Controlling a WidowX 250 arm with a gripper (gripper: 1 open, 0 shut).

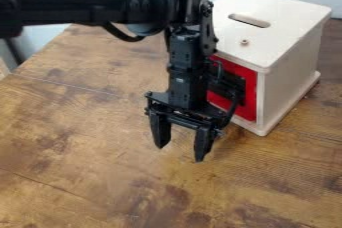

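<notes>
My black gripper [181, 144] hangs open over the wooden table, fingertips pointing down, nothing between its two fingers. Behind it and to the right stands a pale wooden box [283, 72] with a slot in its flat top and a red front panel [243, 112], partly hidden by my gripper and arm.
The wooden table [94, 182] is bare in front and to the left of my gripper. A white wall shows at the back behind the table's far edge.
</notes>
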